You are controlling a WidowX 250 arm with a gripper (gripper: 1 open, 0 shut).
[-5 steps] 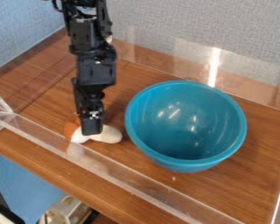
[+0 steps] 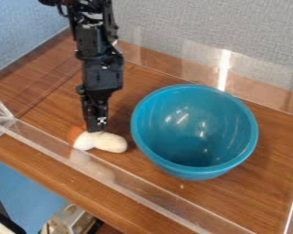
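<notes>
The black gripper (image 2: 95,113) hangs from the top of the view, pointing down, its fingertips a little above a small white object (image 2: 107,142) with an orange part at its left end, lying on the wooden table. Whether the fingers are open or shut is hard to make out. To the right stands a large teal bowl (image 2: 194,126), empty.
The wooden table (image 2: 149,206) has clear room in front of the bowl and at the back left. A speckled wall (image 2: 222,41) runs along the back. Clear edging crosses the front left, with blue floor beyond.
The gripper has risen slightly, uncovering more of the white object, which still lies on the table. The bowl is unmoved.
</notes>
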